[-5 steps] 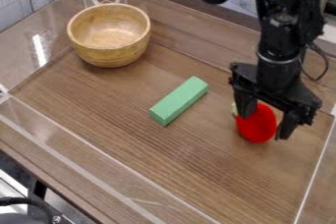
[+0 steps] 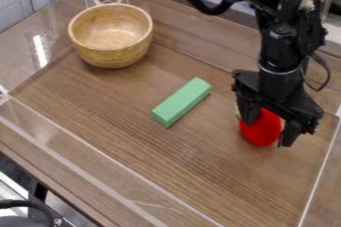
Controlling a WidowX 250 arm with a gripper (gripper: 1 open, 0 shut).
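Note:
My black gripper [image 2: 273, 112] is low over the right part of the wooden table, its fingers around a red round object [image 2: 260, 131]. Whether the fingers press on it is unclear. A bit of light green shows behind the red object, mostly hidden.
A green block [image 2: 181, 102] lies left of the gripper. A wooden bowl [image 2: 110, 34] stands at the back left. The front and left of the table [image 2: 147, 171] are otherwise clear. Black cables are at the lower left edge.
The gripper has come slightly lower over the red object, which now shows less of the green behind it. The bowl and green block have not moved.

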